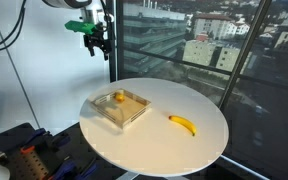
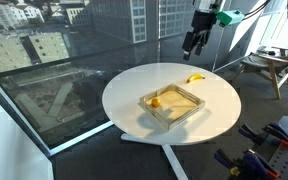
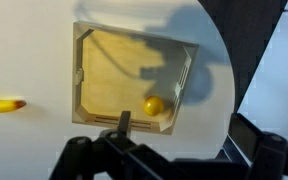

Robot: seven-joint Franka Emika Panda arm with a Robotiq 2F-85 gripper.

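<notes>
My gripper [image 1: 99, 52] hangs high above the table's left side in exterior view 1, well clear of everything. Its two dark fingers stand apart in the wrist view, with nothing between them. Below is a shallow, light wooden tray [image 3: 82, 48] on the table. A small round orange fruit [image 3: 153, 105] lies inside it, near one corner. In exterior view 2 the orange fruit [image 2: 155, 102] sits toward the tray's left end. Outside the tray, a yellow banana [image 1: 183, 124] rests on the bare tabletop, partly cut off in the wrist view.
The round white table [image 1: 164, 150] has free room around the tray and banana. Large windows [image 1: 184, 50] stand behind it. In exterior view 2 a wooden chair [image 2: 269, 65] is at the far right.
</notes>
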